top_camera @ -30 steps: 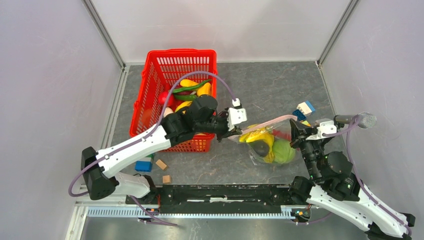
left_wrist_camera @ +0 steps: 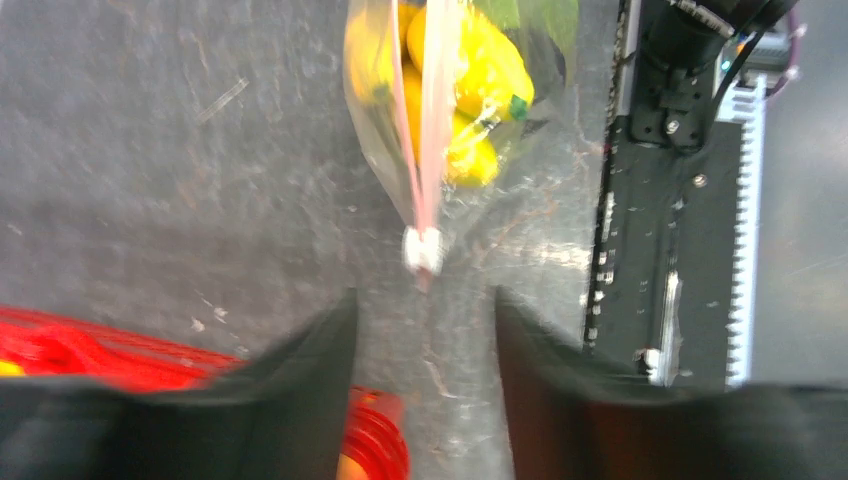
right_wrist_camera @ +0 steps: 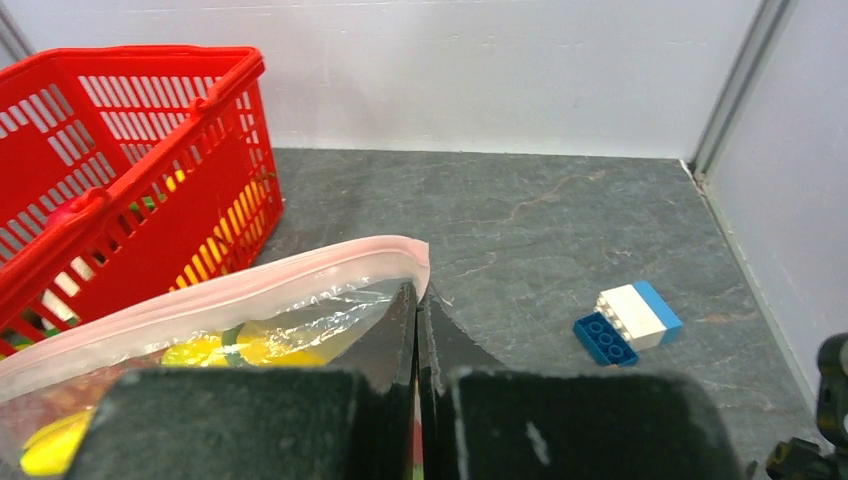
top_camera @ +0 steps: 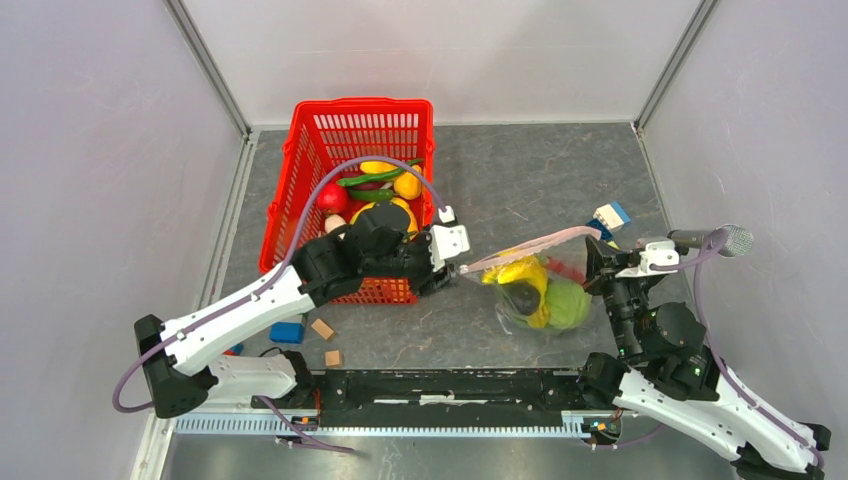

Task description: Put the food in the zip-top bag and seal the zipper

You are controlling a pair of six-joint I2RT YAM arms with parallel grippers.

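Note:
The clear zip top bag (top_camera: 507,319) rests on the grey table, with yellow food (top_camera: 541,312), a dark oval item (top_camera: 522,297) and a green round one (top_camera: 567,304) inside. Its pink zipper (top_camera: 540,243) stretches between my two arms. In the right wrist view, my right gripper is shut on the bag's upper corner. At the zipper's other end, a white slider-like piece (left_wrist_camera: 422,249) shows in the left wrist view. Just short of it, my left gripper stands open, its blurred fingers apart with nothing between them.
A red basket (top_camera: 358,110) with more toy food stands behind the left arm. Building blocks (right_wrist_camera: 640,316) lie beyond the right gripper; a blue block (top_camera: 286,333) and small wooden blocks (top_camera: 333,358) lie near the front left. The back middle of the table is clear.
My left gripper has drawn back to the left, away from the zipper's end, and now stands apart from it. The right arm has barely shifted and the bag stays roughly in place.

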